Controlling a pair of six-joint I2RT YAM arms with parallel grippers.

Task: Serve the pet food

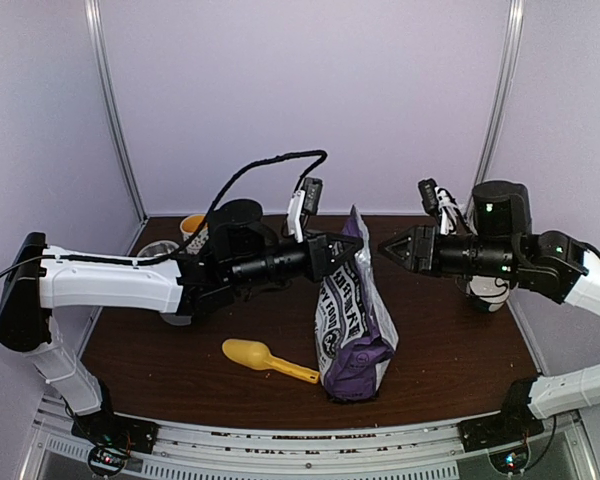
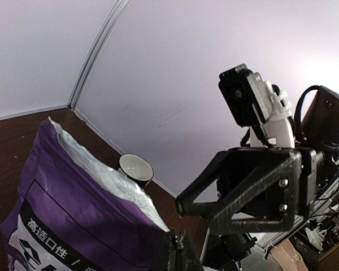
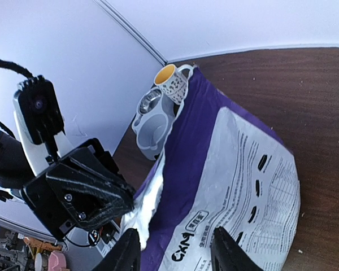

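The purple-and-white pet food bag [image 1: 352,340] stands on the dark table, its top folded with a pale crinkled edge. My left gripper [image 1: 342,250] is at the bag's top edge, shut; in the right wrist view it meets that edge. My right gripper [image 1: 388,246] hangs just right of the bag, apart from it, its fingers open over the bag in its own wrist view. A yellow scoop [image 1: 270,362] lies left of the bag's base.
A white cup [image 2: 137,168] stands at the right rear. A yellow-lined mug [image 3: 172,84] and a grey bowl holder [image 3: 153,127] sit at the back left. The rear middle table is clear.
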